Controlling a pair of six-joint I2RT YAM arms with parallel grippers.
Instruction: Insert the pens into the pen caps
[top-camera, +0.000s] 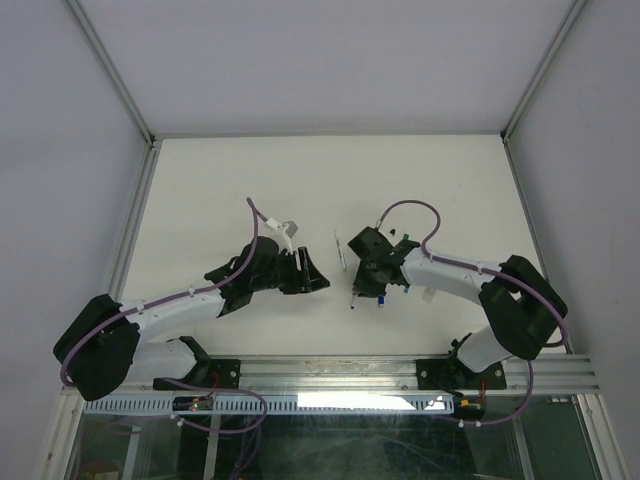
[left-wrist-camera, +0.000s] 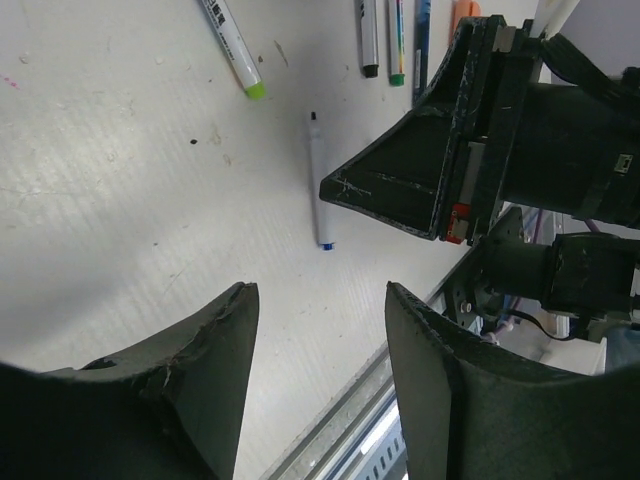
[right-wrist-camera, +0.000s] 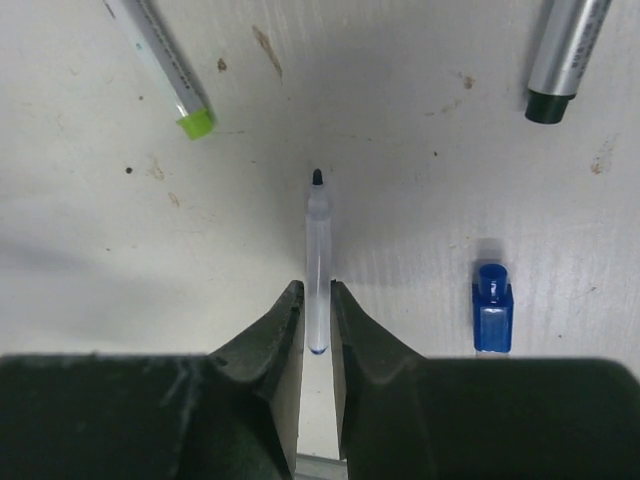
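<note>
A clear uncapped pen (right-wrist-camera: 318, 240) with a dark tip lies on the table. My right gripper is low over it, its fingers close on either side of the pen's body; whether they grip it I cannot tell. A blue cap (right-wrist-camera: 492, 310) lies to the pen's right. My left gripper stands open, empty, left of the right one. A pen with a lime-green end (right-wrist-camera: 170, 80) and a silver pen with a dark green end (right-wrist-camera: 568, 55) lie behind.
More pens (left-wrist-camera: 397, 45) lie toward the right, partly hidden by the right arm in the top view. The table's left and back areas (top-camera: 230, 180) are clear. The front rail (top-camera: 310, 370) runs along the near edge.
</note>
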